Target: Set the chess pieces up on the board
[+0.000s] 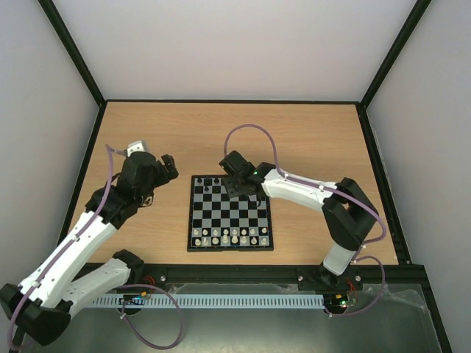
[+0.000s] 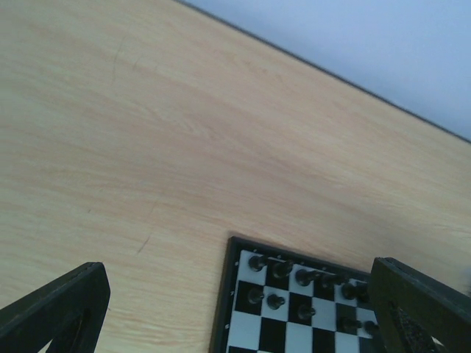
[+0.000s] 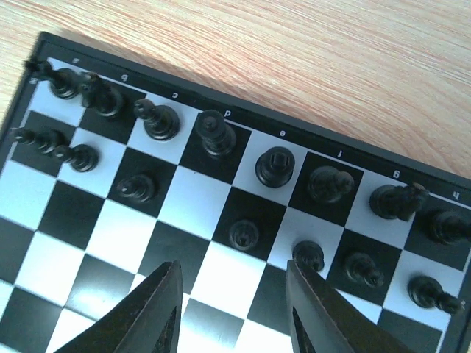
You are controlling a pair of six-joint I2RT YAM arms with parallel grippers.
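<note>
The black-and-white chess board (image 1: 229, 214) lies flat on the table. Two rows of white pieces (image 1: 234, 232) stand along its near edge. At the far edge, the right wrist view shows a full back row of black pieces, among them a tall one (image 3: 215, 134). In front of it black pawns stand in line, with a bare light square (image 3: 193, 204) between one pawn (image 3: 137, 187) and another pawn (image 3: 243, 234). My right gripper is over this side, fingers apart, nothing between them. Left of the board, raised, my left gripper stands open and empty.
Bare wooden table (image 1: 309, 140) surrounds the board behind and to both sides, with no loose pieces visible there. My right forearm (image 1: 298, 190) reaches across the board's far right part and hides some squares from the top view. Walls enclose the table.
</note>
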